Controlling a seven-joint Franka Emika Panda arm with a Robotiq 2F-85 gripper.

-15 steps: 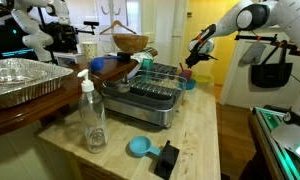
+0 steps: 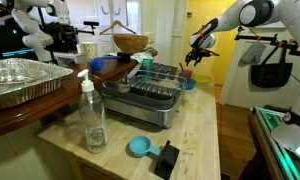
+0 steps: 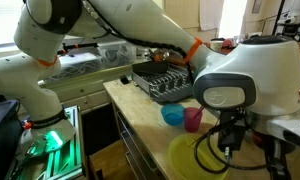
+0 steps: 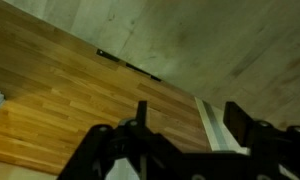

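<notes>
In the wrist view my gripper has its dark fingers apart, with no object visible between them. Below them are a pale surface and a wood floor, both blurred. In exterior view 1 the gripper [image 2: 194,56] is small, at the far end of the counter. The big white wrist housing [image 3: 248,88] fills the right of exterior view 2, over the yellow plate [image 3: 180,155] and close to the pink cup [image 3: 193,119]. A blue bowl [image 3: 172,116] stands left of the cup.
A dish rack [image 2: 150,95] stands mid-counter. Nearer are a soap bottle [image 2: 92,118], a light blue cup with handle [image 2: 141,146] and a black object [image 2: 166,160]. Foil trays [image 2: 28,82] lie on the left shelf. The right side of the counter [image 2: 205,125] is bare.
At the counter's far end, my gripper and forearm have shifted and tilted slightly upward. The objects on the counter look unmoved.
</notes>
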